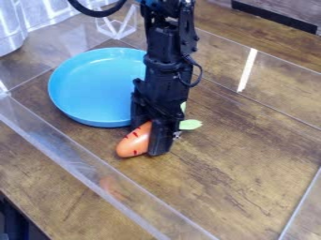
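Observation:
A black gripper [156, 131] reaches down from the top centre onto an orange toy carrot [134, 144], which lies on the wooden surface in front of a blue plate [78, 89]. The fingers are shut on the carrot's middle and hide part of it. Its pale green leaves [189, 125] stick out to the right of the gripper.
Clear plastic walls edge the work area along the lower left and right. A white, see-through item [10, 28] is at the top left. The wooden surface to the right and front of the carrot is bare.

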